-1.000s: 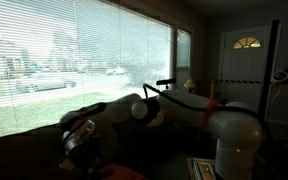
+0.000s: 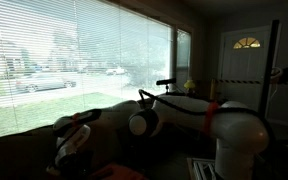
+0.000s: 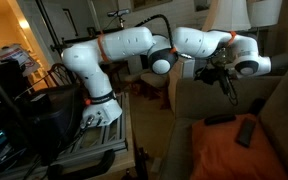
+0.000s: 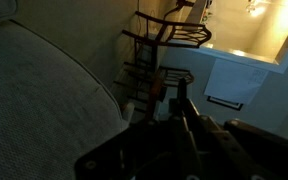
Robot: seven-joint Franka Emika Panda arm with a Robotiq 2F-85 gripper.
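A red-orange cushion (image 3: 239, 152) lies on the grey couch, with a dark, narrow object (image 3: 219, 118) near its back edge and another dark oblong object (image 3: 246, 130) on top of it. My gripper (image 3: 222, 84) hangs above and behind the cushion, in front of the couch's backrest. In the wrist view its dark fingers (image 4: 182, 95) stand close together, shut on a dark object whose shape is lost in shadow. Exterior view 1 has the hand in deep shade at the lower left, where only a sliver of the cushion (image 2: 114, 172) shows.
A bright window with blinds (image 2: 84, 60) rises behind the couch. Grey couch upholstery (image 4: 44, 100) fills the left of the wrist view, and a dark chair (image 4: 169, 35) stands beyond it. Clear floor (image 3: 149, 118) lies between the arm's base and the couch.
In exterior view 1 the wrist end of my arm has shifted slightly to the left. The arm's base has stayed put.
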